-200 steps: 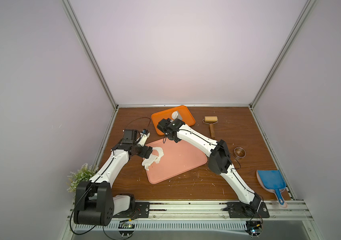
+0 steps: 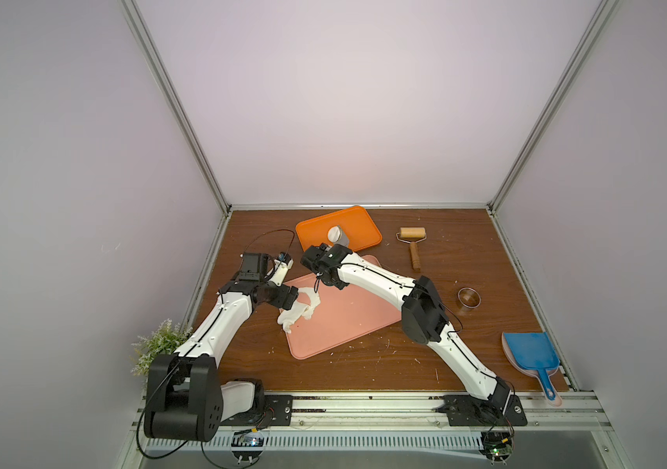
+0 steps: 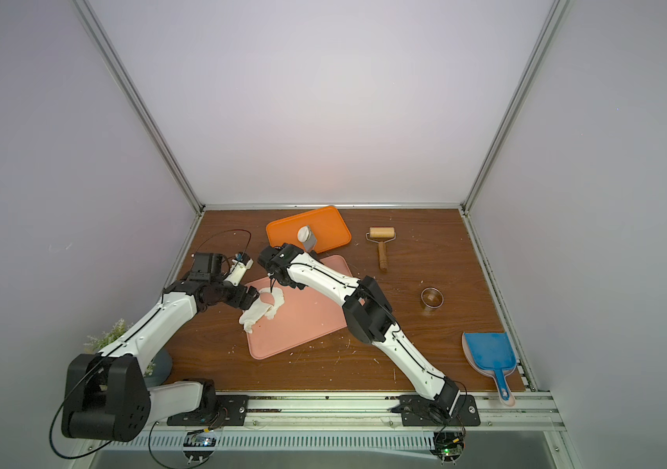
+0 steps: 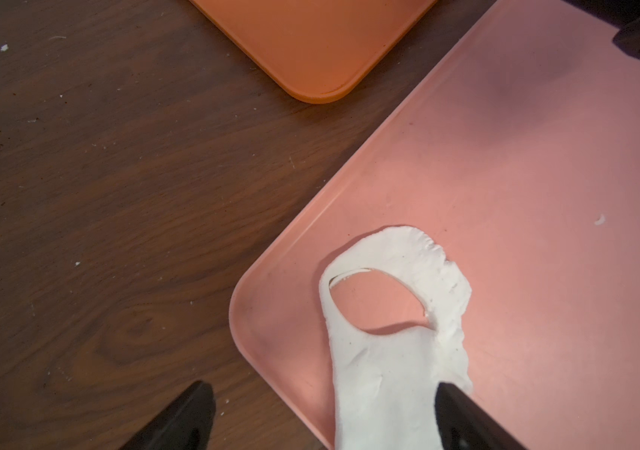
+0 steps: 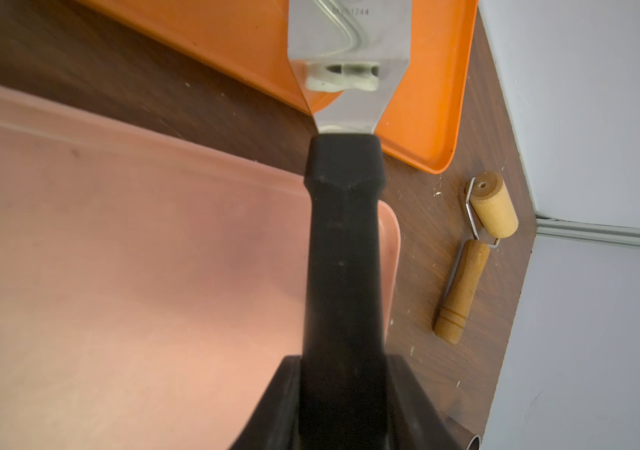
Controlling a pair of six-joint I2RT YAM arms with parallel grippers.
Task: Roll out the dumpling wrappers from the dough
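On the left of the pink tray [image 2: 349, 328] lies flattened dough [image 4: 383, 382] with a round cut-out. My left gripper is open above it, nothing between its fingers. My right gripper grips the black handle of a metal scraper [image 5: 346, 30] over the pink tray, the blade pointing toward the orange tray [image 5: 432, 112]. Something pale, white, shows at the blade in the top left view, above the orange tray's front part.
A wooden roller [image 2: 413, 233] lies at the back right, a metal cutter ring [image 2: 468, 298] nearer the front. A blue dustpan [image 2: 529, 351] sits at the front right corner. Wooden table shows between them.
My right gripper has moved left and toward the front, with the scraper, coming from over the orange tray to over the pink tray. The left arm has stayed still.
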